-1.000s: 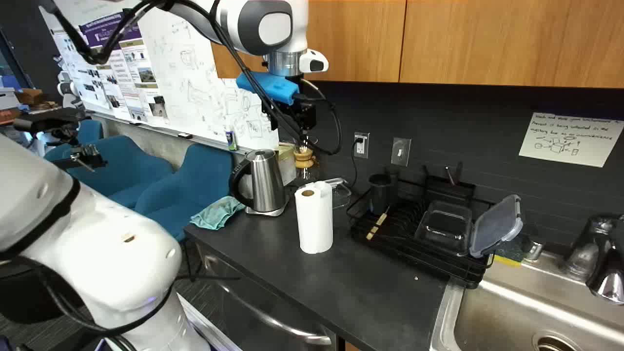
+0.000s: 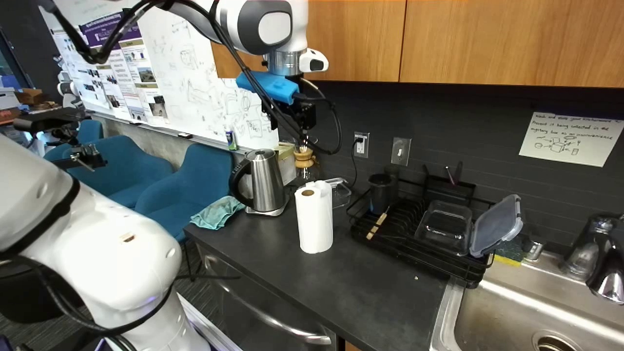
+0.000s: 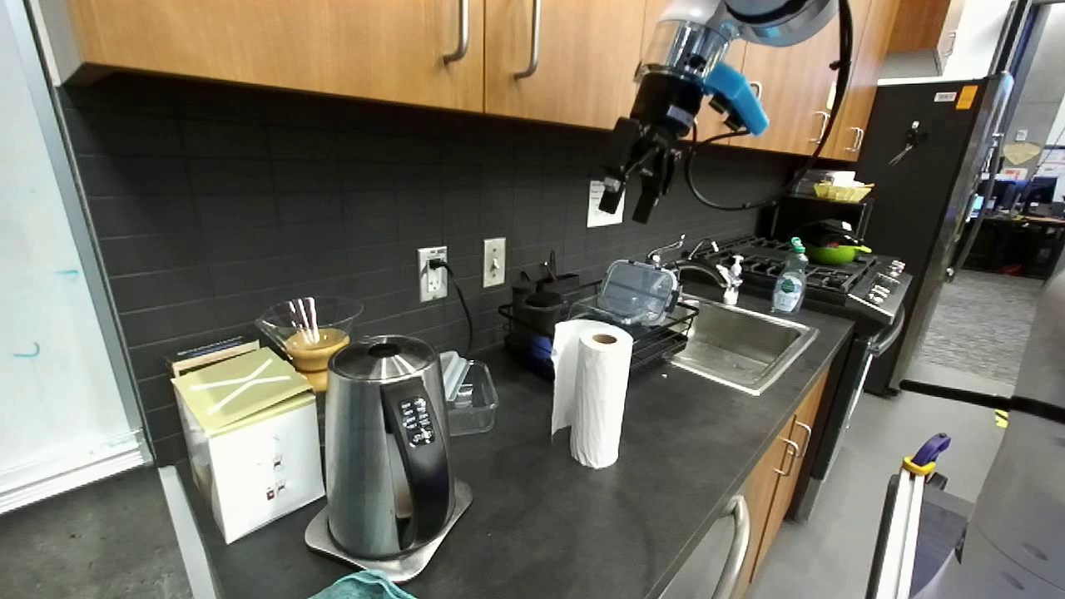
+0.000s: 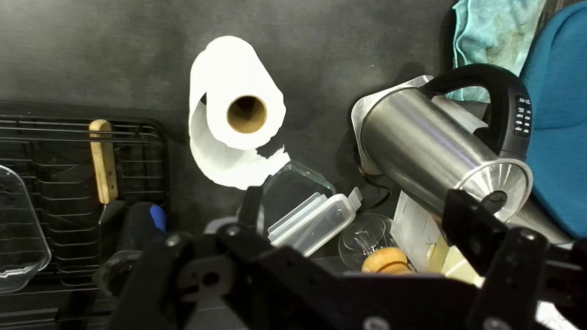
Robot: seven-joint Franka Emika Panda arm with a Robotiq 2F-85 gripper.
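Observation:
High above the counter hangs my gripper, its two black fingers spread apart with nothing between them; in exterior view 1 cables partly cover it. In the wrist view one finger overlaps the kettle's lid end in the picture. A white paper towel roll stands upright on the dark counter, a loose sheet hanging off one side. The steel kettle with a black handle sits on its base. Between roll and wall lies a clear container with a lid. A teal cloth lies at the counter's end.
A black dish rack holds a clear glass dish and a lid, beside the sink. Behind the kettle stand a white box and a glass coffee maker. Wooden cabinets overhang the wall. The counter's front is clear.

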